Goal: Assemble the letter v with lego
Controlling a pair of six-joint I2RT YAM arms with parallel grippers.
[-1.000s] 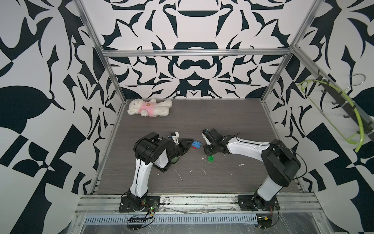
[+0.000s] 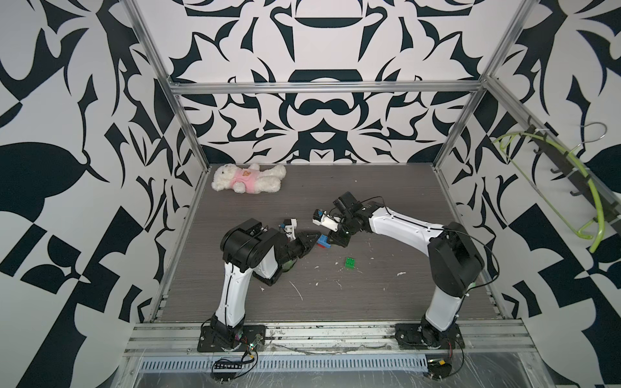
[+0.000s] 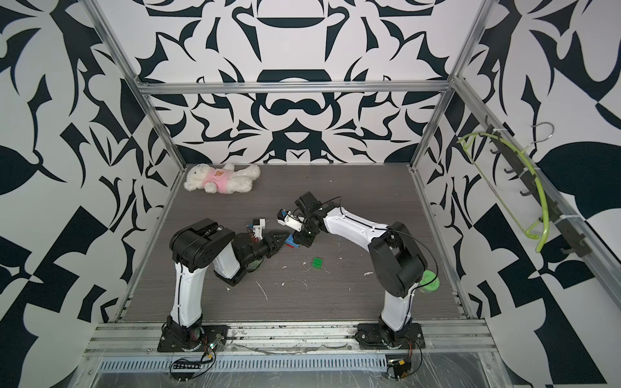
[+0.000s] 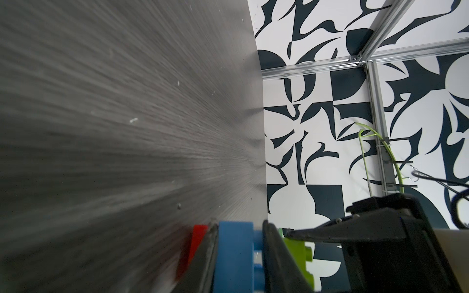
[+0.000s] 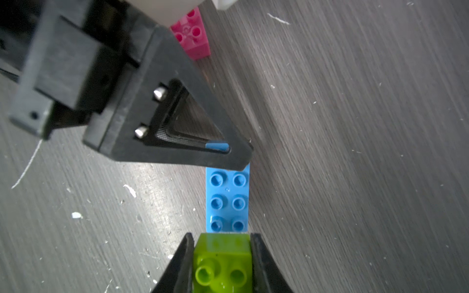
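Low at the table's centre, a blue brick is between the fingers of my left gripper, which is shut on it; a red piece shows beside it. My right gripper is shut on a lime green brick and hangs over the studded blue brick, whose far end the left gripper's black finger covers in the right wrist view. A pink brick lies near the left gripper.
A small green brick lies in front of the grippers. A white teddy in pink lies at the back left. A round green object sits by the right arm's base. The back right is clear.
My right gripper has moved up and left from near the green brick to over the blue brick. The left arm has barely moved.
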